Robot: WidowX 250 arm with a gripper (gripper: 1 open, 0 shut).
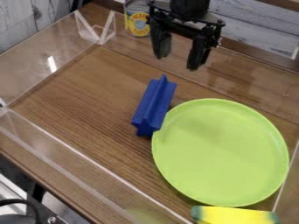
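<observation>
My gripper (180, 50) hangs at the top of the camera view, open, its two black fingers apart with nothing between them. Below it a blue ridged block (153, 103) lies on the wooden table (76, 105). A large light green round plate (219, 153) lies to the right of and below the block, beside it. A yellow object with a green end (239, 216) is partly visible at the bottom edge, below the plate.
Clear plastic walls border the table at left and front. A yellow can (138, 24) stands at the back, behind my gripper. The left part of the table is clear.
</observation>
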